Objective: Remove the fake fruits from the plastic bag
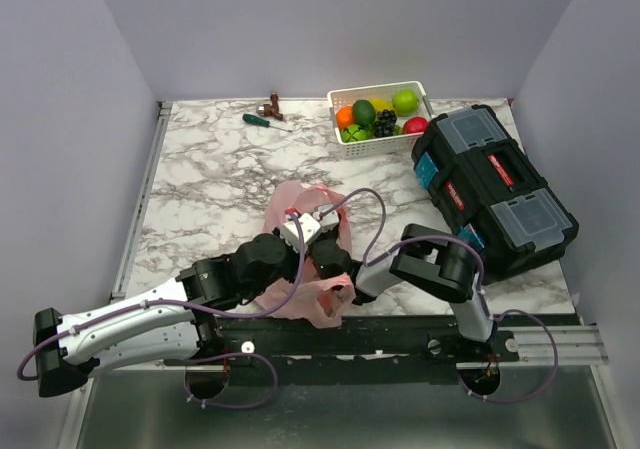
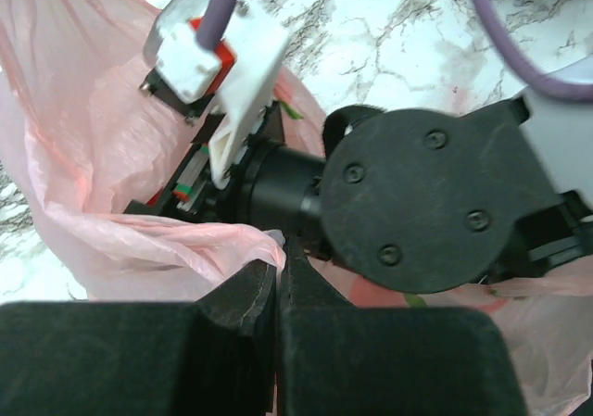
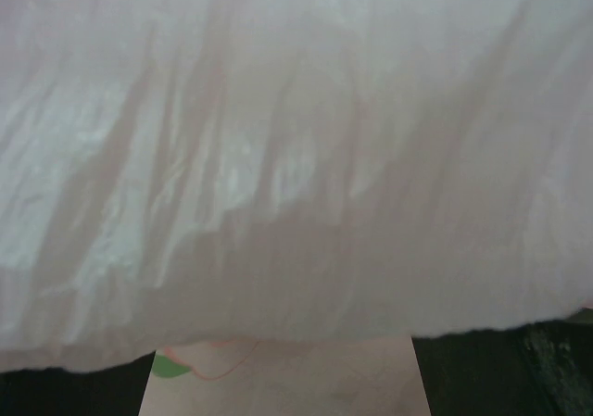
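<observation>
A thin pink plastic bag (image 1: 283,206) lies crumpled at the front middle of the table, partly under both arms. In the left wrist view a gathered fold of the bag (image 2: 199,242) runs into the tips of my left gripper, which is shut on it. My right gripper reaches into the bag with its fingers apart. Pale pink film fills most of the right wrist view, and below it, between the fingers, a bit of printed green and red (image 3: 170,367) shows on the bag. No fruit can be made out inside.
At the back, a white basket (image 1: 378,147) holds several fake fruits. A black toolbox (image 1: 500,191) takes up the right side. A green screwdriver (image 1: 258,121) and a brown object (image 1: 271,106) lie at the back left. The far left of the table is bare.
</observation>
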